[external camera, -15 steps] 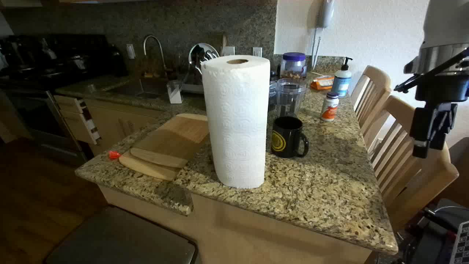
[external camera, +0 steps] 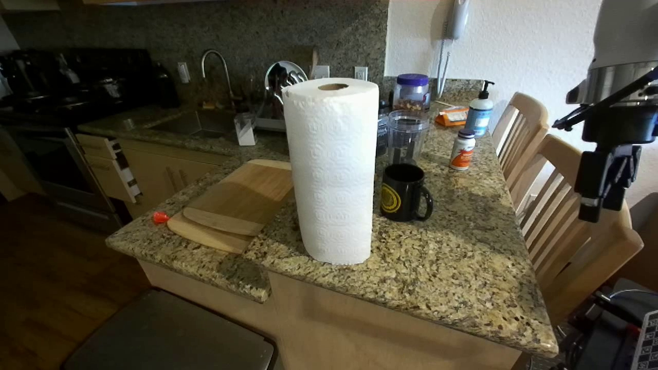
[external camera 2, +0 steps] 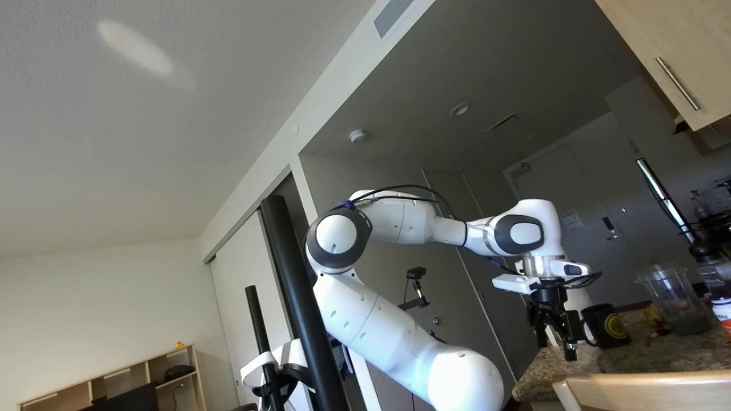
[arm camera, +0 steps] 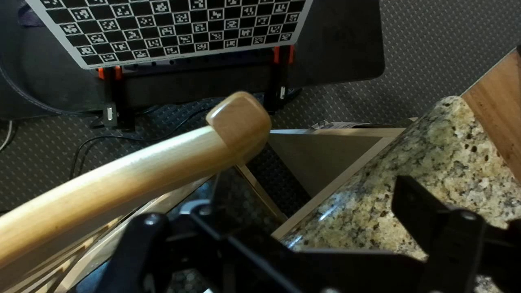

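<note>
My gripper (external camera: 599,213) hangs open over the chair side of the counter, pointing down, with nothing held. In the wrist view its fingers (arm camera: 415,200) stand wide apart, with the counter's edge and a chair below. A white paper towel roll (external camera: 333,179) stands upright near the counter's front edge. Just right of it is a black mug (external camera: 404,194) with a yellow emblem, its handle toward the chairs; exterior view 2 also shows the mug (external camera 2: 605,326), beyond my gripper (external camera 2: 558,342). Neither roll nor mug is visible in the wrist view.
Wooden chairs (external camera: 558,179) line the counter's right side, one chair's top rail (arm camera: 146,166) close below the wrist camera. A clear pitcher (external camera: 407,139), white pill bottle (external camera: 462,150) and soap bottle (external camera: 479,114) stand farther back. Cutting boards (external camera: 240,197) lie left. The counter's right front is bare.
</note>
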